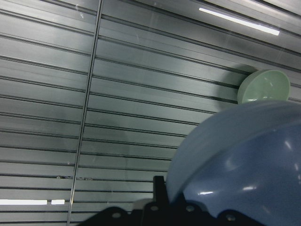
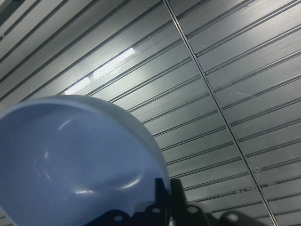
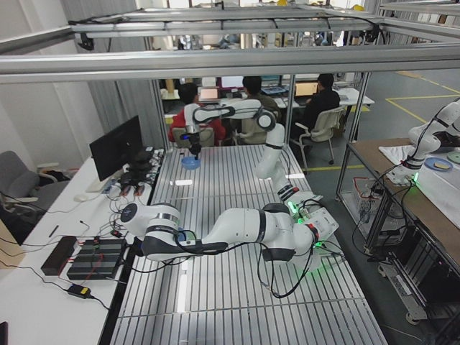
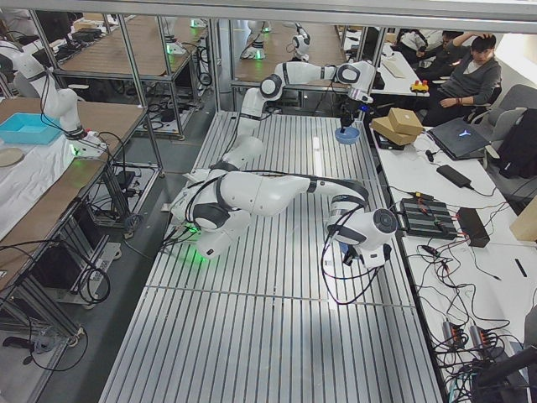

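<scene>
In the left wrist view a large blue bowl (image 1: 244,174) fills the lower right, at the dark fingers of my left gripper; a small green bowl (image 1: 263,87) stands on the slatted table beyond it. In the right wrist view another blue bowl (image 2: 75,160) has its rim at the fingertips of my right gripper; whether either gripper grips its rim is hard to tell. One blue bowl (image 4: 347,136) shows at the table's far end in the camera right view. The nearer arm hides most of the middle bowls in both camera views.
The slatted table (image 4: 210,336) is mostly clear around the arms. A side desk (image 3: 36,302) holds a monitor, power units and cables along its edge. Aluminium frame bars run overhead.
</scene>
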